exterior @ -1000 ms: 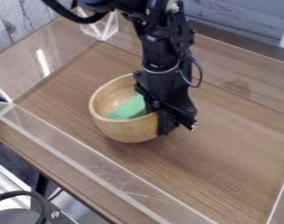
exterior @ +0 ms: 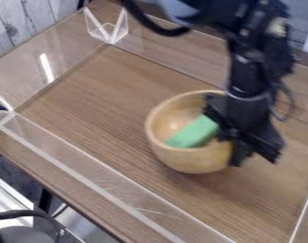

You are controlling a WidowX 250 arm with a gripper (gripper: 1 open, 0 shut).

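A light wooden bowl [exterior: 176, 154] with a green object [exterior: 194, 130] inside sits at the middle right of the camera view. My black gripper [exterior: 231, 138] is at the bowl's right rim, shut on it. The fingertips are blurred and partly hidden by the bowl and the gripper's body.
The wooden tabletop [exterior: 99, 119] is clear to the left. Clear plastic edging runs along the left and front, with a dark gap beyond the lower left edge. A small clear container [exterior: 107, 28] stands at the top left.
My gripper and the bowl with the green object in it have moved to the right across the table, and slightly down in the view over the last moment.
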